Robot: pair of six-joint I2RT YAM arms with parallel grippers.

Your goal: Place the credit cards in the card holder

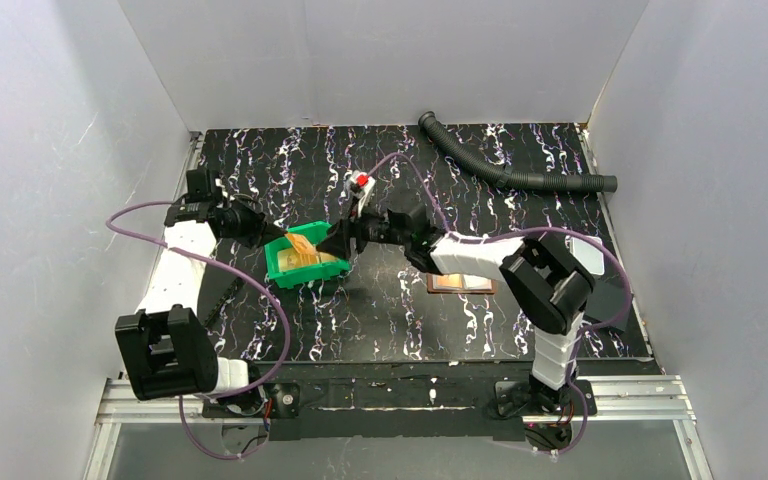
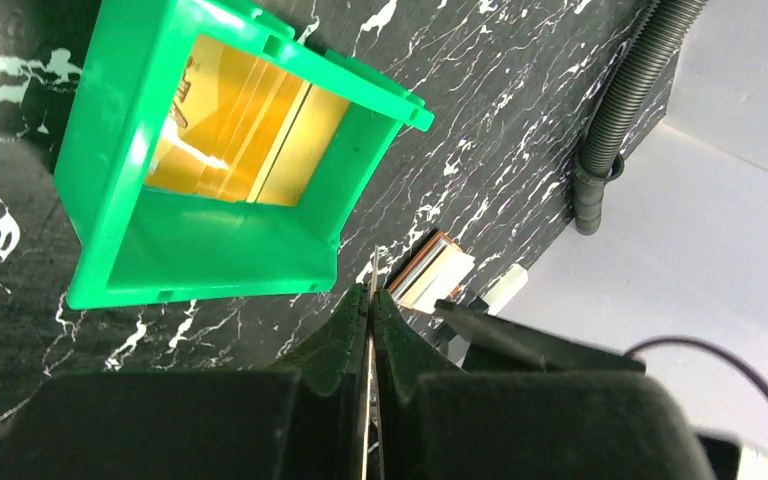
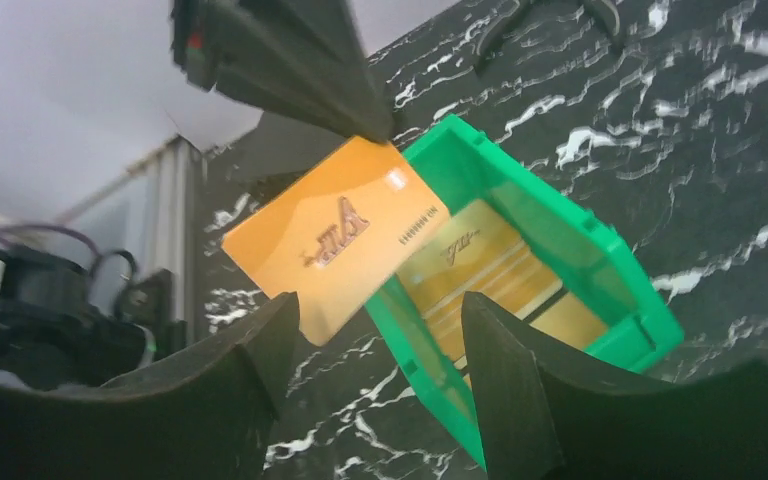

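Note:
My left gripper point(image 1: 286, 233) is shut on one corner of an orange credit card point(image 3: 335, 238), which hangs tilted above the green bin. In the left wrist view this card point(image 2: 375, 268) shows nearly edge-on. More orange cards point(image 2: 238, 130) lie flat inside the green bin point(image 2: 210, 285). Facing the held card from the right, my right gripper has its fingers point(image 3: 505, 355) spread apart, with a gap between them and no grip on the card. The brown card holder point(image 1: 443, 291) lies open to the right, partly under the right arm.
A black corrugated hose point(image 1: 520, 180) runs along the back right. At the far right are a white pad point(image 1: 587, 255) and a dark flat panel point(image 1: 610, 303). The table's back middle is clear.

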